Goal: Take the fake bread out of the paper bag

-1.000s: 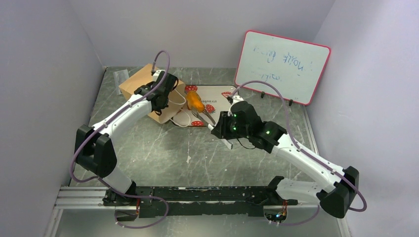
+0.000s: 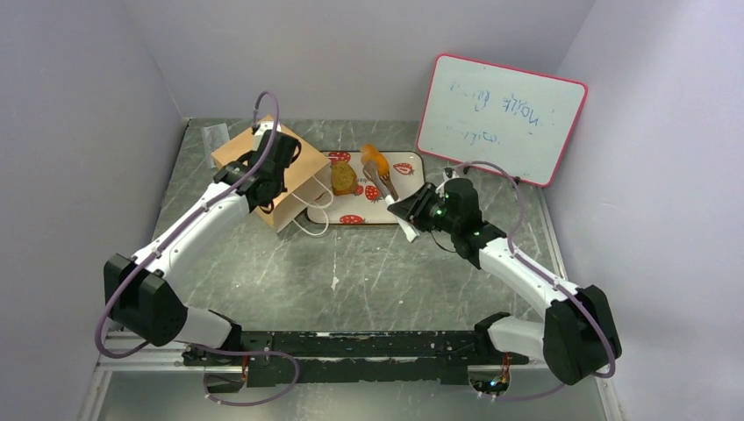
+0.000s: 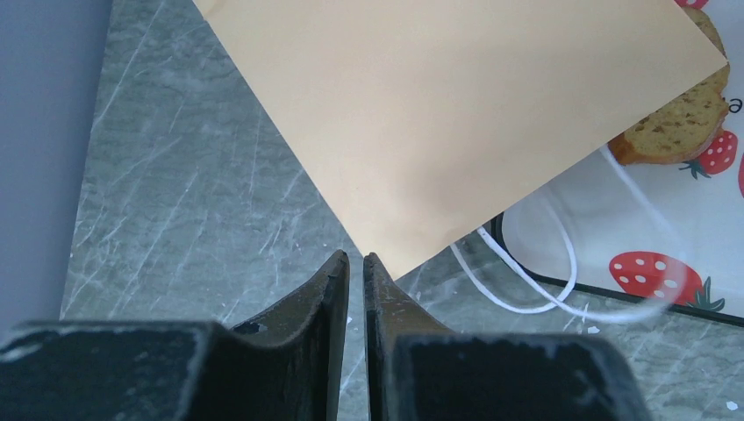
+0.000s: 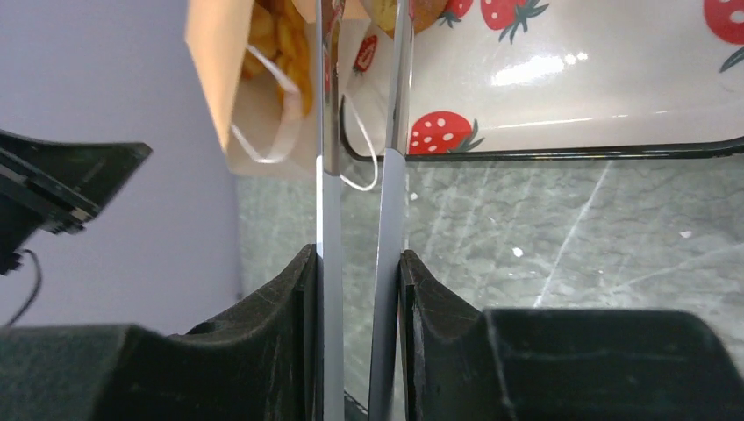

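Observation:
The paper bag (image 2: 298,165) lies tilted on its side at the left, its mouth facing the tray. At its near edge my left gripper (image 2: 272,209) is shut on the paper; in the left wrist view the bag's corner (image 3: 393,267) meets the fingertips. Yellow-orange bread (image 4: 291,53) shows inside the bag in the right wrist view. On the strawberry tray (image 2: 399,212), a brown bread slice (image 2: 343,178) lies by the bag handles. An orange bread (image 2: 375,158) is farther back, by the tips of the tongs (image 2: 380,186). My right gripper is part open on these tongs, whose arms stand apart.
White string handles (image 2: 318,200) loop over the tray's left end. A whiteboard (image 2: 500,114) leans at the back right. A clear plastic piece (image 2: 215,140) lies at the back left. The grey table's front (image 2: 351,281) is free.
The tongs and the orange bread have moved right and back from the bag's mouth, uncovering the brown slice. My left gripper has shifted left, and the bag's opening has turned.

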